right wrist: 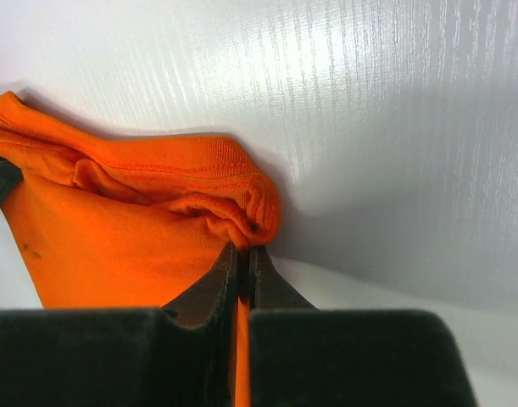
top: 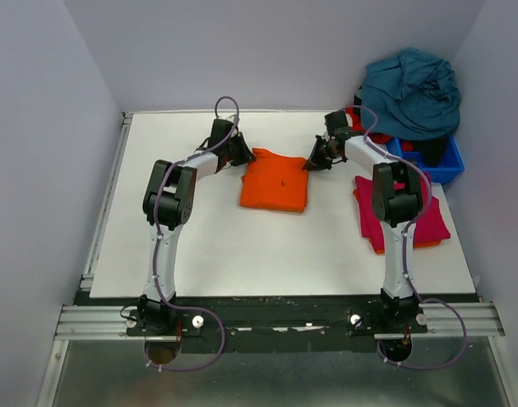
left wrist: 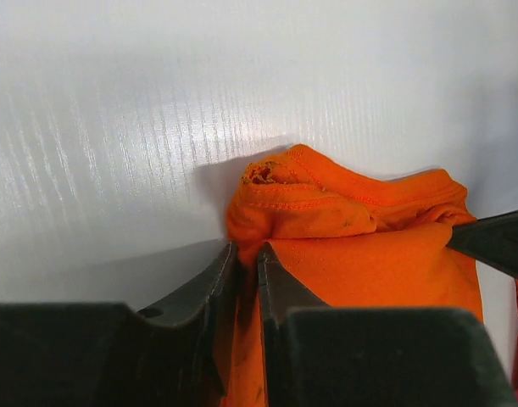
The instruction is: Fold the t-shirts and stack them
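An orange T-shirt [top: 274,191] lies partly folded in the middle of the white table, its far edge bunched. At its far left corner my left gripper [top: 249,159] is shut on the cloth, fingertips pinching the edge in the left wrist view [left wrist: 252,253]. My right gripper [top: 310,165] is shut on the far right corner, where the right wrist view shows the fingertips closed on the bunched cloth [right wrist: 247,254].
A pink folded shirt stack [top: 409,225] with orange beneath lies at the right. A blue bin [top: 447,170] with teal cloth [top: 407,93] stands at the back right. The left and near parts of the table are clear.
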